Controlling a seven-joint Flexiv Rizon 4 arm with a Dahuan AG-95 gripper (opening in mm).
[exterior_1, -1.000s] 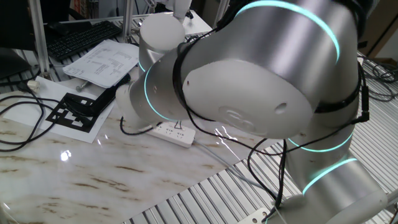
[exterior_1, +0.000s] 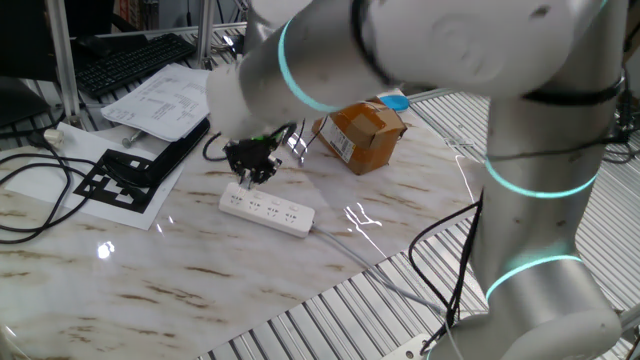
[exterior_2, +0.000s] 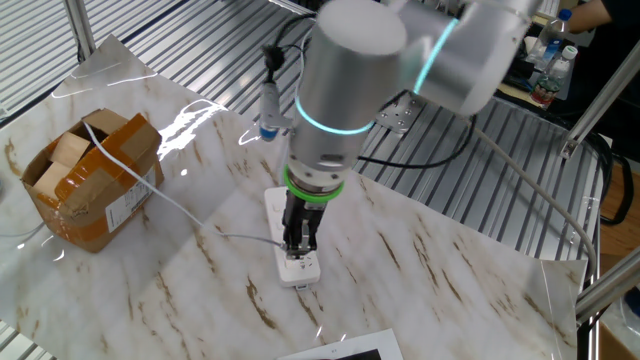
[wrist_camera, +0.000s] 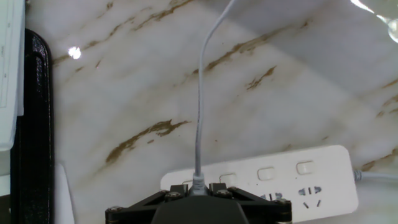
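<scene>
A white power strip lies on the marbled table, with its row of sockets and switches facing up in the wrist view. My gripper is over the strip's end away from its own cord, pointing down with its fingertips close to the sockets. Between the fingers is the grey end of a plug, from which a thin pale cable runs off across the table. The fingers are shut on it. The plug's lower part is hidden by the gripper, so whether it sits in a socket cannot be told.
An open cardboard box stands to one side, the thin cable passing over it. Papers, a black tray-like item and a printed marker sheet lie on the other side. The strip's cord trails toward the arm's base.
The arm has shifted and rotated, uncovering the cardboard box and the strip's end away from its cord. My gripper, hidden behind the arm a second ago, now shows over the strip. The strip has stayed put.
</scene>
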